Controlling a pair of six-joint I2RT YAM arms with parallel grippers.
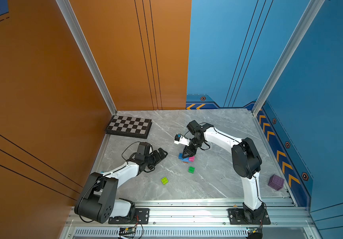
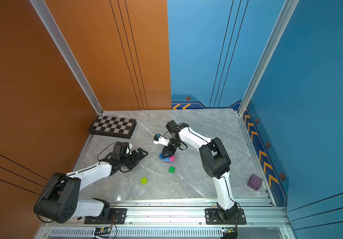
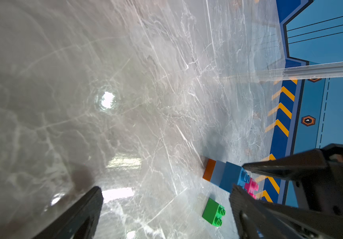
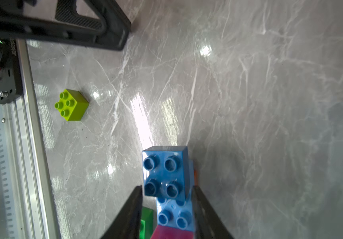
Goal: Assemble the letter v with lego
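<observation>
Under my right gripper is a small stack: a blue brick (image 4: 165,171) on top, a lower blue brick (image 4: 175,213) and a pink brick (image 4: 173,233). From the side, an orange brick (image 3: 209,169) forms the stack's bottom. The right gripper's fingers flank the stack near the top blue brick with narrow gaps; contact is not clear. A green brick (image 1: 191,169) and a lime brick (image 1: 164,180) lie loose in front. Left of the stack, my left gripper stands wide open, only bare table between its fingers.
A checkerboard (image 1: 129,125) lies at the back left. On the far right sits a purple cube (image 1: 276,182). The grey marble table (image 1: 227,183) is otherwise clear right of the green brick and along the back. Both grippers are close together near the middle.
</observation>
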